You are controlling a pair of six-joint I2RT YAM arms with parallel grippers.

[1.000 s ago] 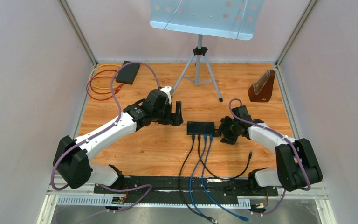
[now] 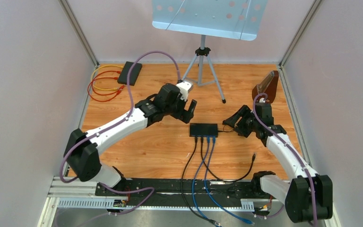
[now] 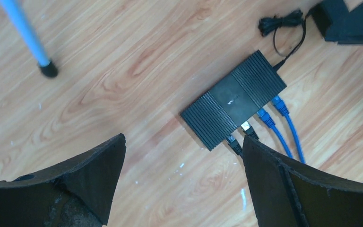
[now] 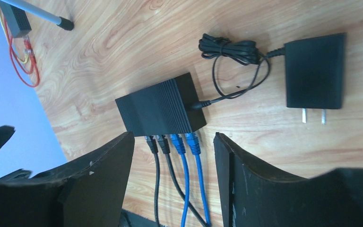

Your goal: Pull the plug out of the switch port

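Note:
The black switch (image 2: 203, 130) lies flat near the middle of the wooden table. In the right wrist view, two black plugs (image 4: 162, 144) and two blue plugs (image 4: 192, 143) sit along the front edge of the switch (image 4: 156, 108); a thin black power plug (image 4: 201, 104) enters its right end. My left gripper (image 2: 190, 111) hangs behind and left of the switch, its fingers (image 3: 87, 175) wide apart and empty. Off the switch's right end is my right gripper (image 2: 232, 126). Its fingers (image 4: 99, 175) stand apart, with nothing held between them.
A black power adapter (image 4: 314, 71) with a bundled cord (image 4: 229, 49) lies right of the switch. Behind stand the music stand's tripod (image 2: 207, 71) and a brown metronome (image 2: 265, 88). A black box (image 2: 130, 74) with red and yellow cables is at back left.
My right gripper has moved right and back from the switch's right end, uncovering the cord. My left gripper has swung right and slightly back, closer above the switch's left end.

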